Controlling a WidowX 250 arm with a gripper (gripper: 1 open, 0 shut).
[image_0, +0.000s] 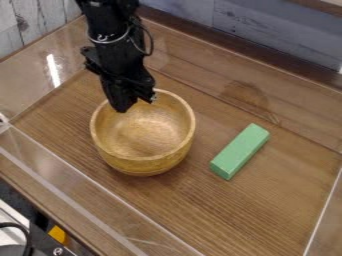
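The black arm comes down from the top, and its gripper (122, 98) hangs over the back left rim of a round wooden bowl (150, 145), its fingers looking shut with nothing visible between them. The bowl's inside looks empty. A green block (239, 151) lies on the wooden table to the right of the bowl.
The wooden table (254, 210) has free room at the front right and behind the green block. A pale wall (241, 30) runs along the back. The table's left edge, with cables and a small yellow item below, is at the lower left.
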